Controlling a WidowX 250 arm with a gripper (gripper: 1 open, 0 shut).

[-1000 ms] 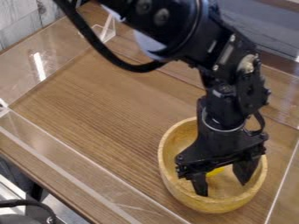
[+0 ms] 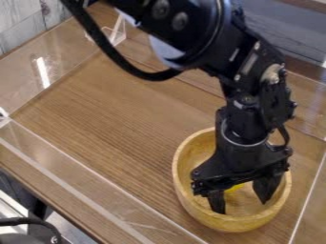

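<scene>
My black gripper (image 2: 239,191) is lowered into a round tan bowl (image 2: 193,164) at the right of the camera view, its fingers open. A small yellow object (image 2: 234,186) lies in the bowl, mostly hidden behind the gripper.
Bare wooden table (image 2: 102,124) fills the left and middle. Clear plastic edging runs along the left and lower left, and a black cable crosses the bottom-left corner. A grey wall or panel stands at the back right.
</scene>
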